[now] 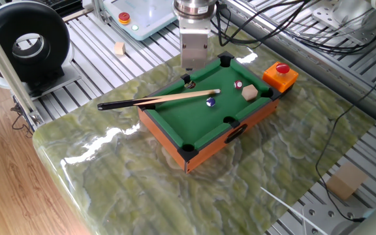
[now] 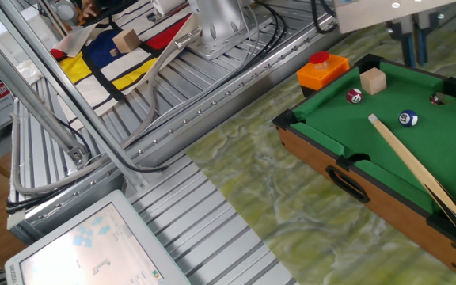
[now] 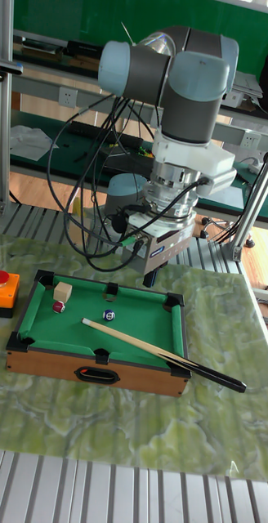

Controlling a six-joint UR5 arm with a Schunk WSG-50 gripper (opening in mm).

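Note:
A miniature pool table (image 1: 168, 143) with green felt and orange-brown sides stands on the green marbled sheet. On its felt lie a blue-and-white ball (image 1: 211, 102), a red-and-white ball (image 1: 238, 84) and a wooden cube (image 1: 250, 93) near a corner. The cue stick (image 1: 175, 97) rests across the rim, its black handle jutting outside and its tip on the felt side. Another dark ball (image 2: 436, 99) sits by the far middle pocket. My gripper (image 2: 416, 63) hangs above the far side of the table, its narrow fingers close together, nothing visible between them.
An orange box with a red button (image 1: 281, 76) stands beside the table's corner. Wooden blocks (image 1: 346, 181) lie on the slatted metal surface. Black cables (image 3: 69, 200) loop beside the arm. The marbled sheet is clear in front of the pool table.

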